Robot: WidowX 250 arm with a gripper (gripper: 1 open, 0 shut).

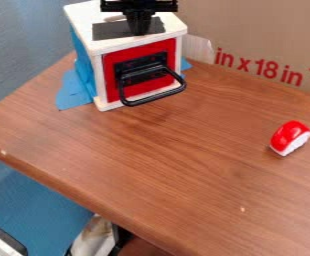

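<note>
A white toy oven (100, 35) with a red front door and a black handle (152, 92) stands at the back left of the wooden table on a blue sheet. Its door looks closed. My black gripper (139, 20) is at the top edge of the view, over the dark plate on the oven's top; its fingertips are too small and dark to read. A red and white oval object (290, 137) lies on the right of the table.
A cardboard panel (258, 35) with red lettering stands behind the table. The middle and front of the table (144, 170) are clear. The table's left edge drops to a blue floor.
</note>
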